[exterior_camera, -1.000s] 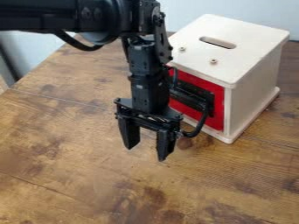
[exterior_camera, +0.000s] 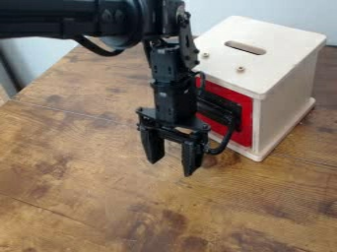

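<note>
My black gripper points down over the wooden table, its two fingers apart with nothing between them. Just behind it and to the right stands a pale wooden box with a slot in the top and two small knobs. Its red front panel is partly hidden by my wrist and cable.
The bare table is clear to the left and in the foreground. A pale wall lies beyond the table's back edge.
My gripper has shifted slightly right and up, turning a little. The box has not moved.
</note>
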